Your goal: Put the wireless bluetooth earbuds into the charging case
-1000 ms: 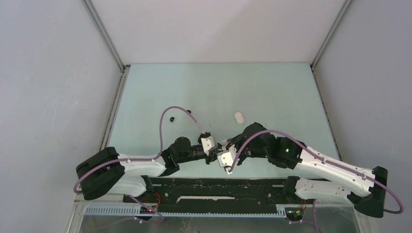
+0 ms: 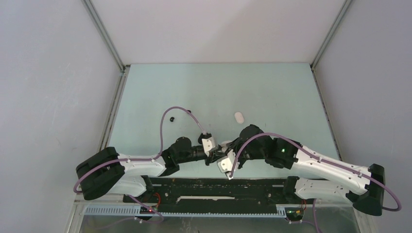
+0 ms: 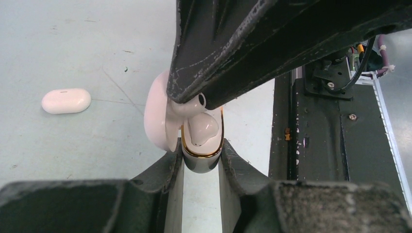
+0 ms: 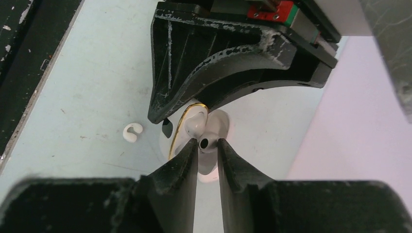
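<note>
The open charging case (image 3: 158, 111), white with a gold rim, is held upright in my left gripper, whose fingers are shut on its base. One earbud (image 3: 203, 128) sits in the case; another earbud (image 3: 189, 107) lies across the case mouth, beside the lid. Over it, in the left wrist view, reaches the black right gripper. In the right wrist view my right gripper has its fingertips at that second earbud's stem end, slightly apart; whether they grip it is hard to tell.
A white oblong object (image 2: 239, 117) lies on the table behind the grippers, with small black objects (image 2: 172, 119) to the left. A small white C-shaped piece (image 4: 130, 133) shows in the right wrist view. The back of the table is clear.
My right arm and gripper have shifted slightly toward the front of the table. My left arm looks unchanged.
</note>
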